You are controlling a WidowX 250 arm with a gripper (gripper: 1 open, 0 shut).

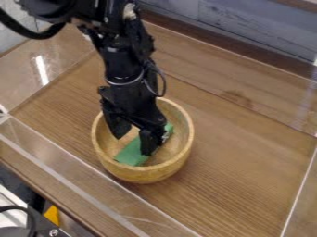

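A round tan wooden bowl (175, 154) sits on the wooden table, with a green object (132, 154) lying in its bottom, partly hidden. The black arm comes down from the top left, and its gripper (136, 134) is inside the bowl over the green object, its fingers standing apart. The fingertips partly cover the object, and whether they touch it is hard to tell.
The bare wooden table (242, 139) is clear to the right and behind. A pale edge and cables lie along the left and lower left. A grey board runs along the back.
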